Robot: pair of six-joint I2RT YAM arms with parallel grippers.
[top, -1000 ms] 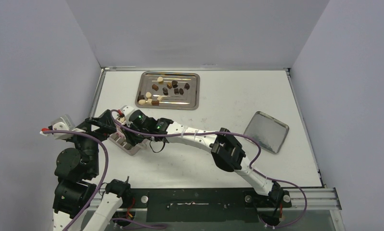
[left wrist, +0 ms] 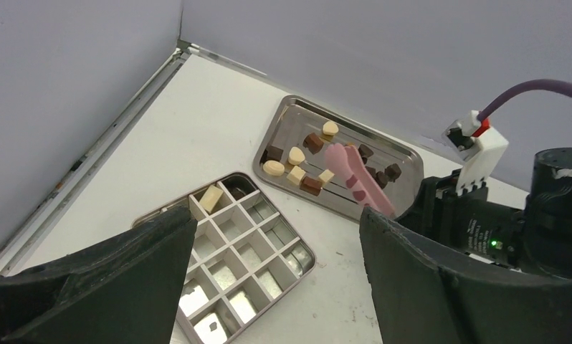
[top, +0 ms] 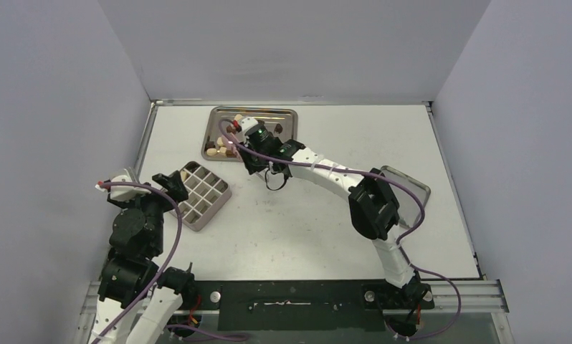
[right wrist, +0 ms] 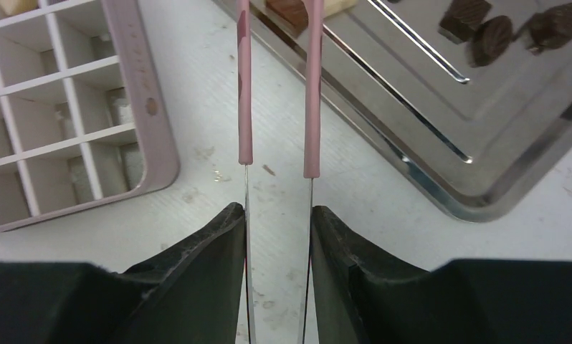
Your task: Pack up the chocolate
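Note:
Light and dark chocolates, such as a cream round piece and a brown piece, lie on a metal tray at the back. The compartment box at left holds a pale piece in a back cell; other visible cells look mostly empty. My right gripper hangs over the tray's front edge, holding pink-tipped tongs part open, nothing held between their tips. My left gripper stands open at the box's left, above the table.
A second, empty metal tray lies at the right, partly behind my right arm. The table's middle front and back right are clear. Walls bound the left, back and right.
My right gripper has moved from over the box up and right to the chocolate tray, uncovering the box. My left arm has moved slightly right.

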